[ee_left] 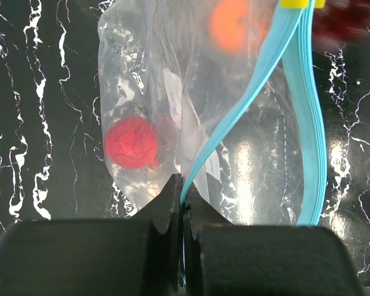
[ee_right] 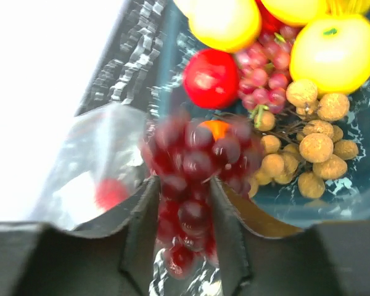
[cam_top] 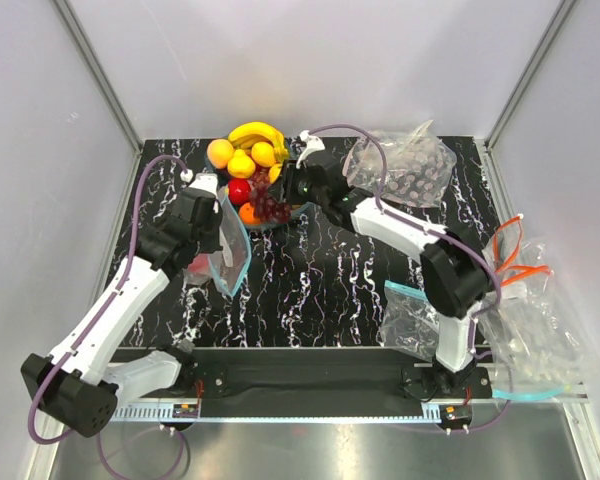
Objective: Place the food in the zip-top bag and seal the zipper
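Observation:
A clear zip bag [ee_left: 166,105] with a blue zipper edge [ee_left: 239,111] hangs from my left gripper, which is shut on its rim; the bag's mouth gapes. A round red item [ee_left: 132,142] lies inside the bag. In the right wrist view, my right gripper is shut on a bunch of dark red grapes [ee_right: 194,209], which hangs below the fingers and is blurred. From above, the grapes [cam_top: 269,205] are over the front of the food basket [cam_top: 298,212], to the right of the bag.
Bananas [cam_top: 256,132], an orange [cam_top: 220,152], a red fruit [cam_top: 239,191] and other food fill the basket. More clear bags lie at the back right [cam_top: 400,168], front right [cam_top: 410,320] and far right [cam_top: 535,325]. The middle of the table is bare.

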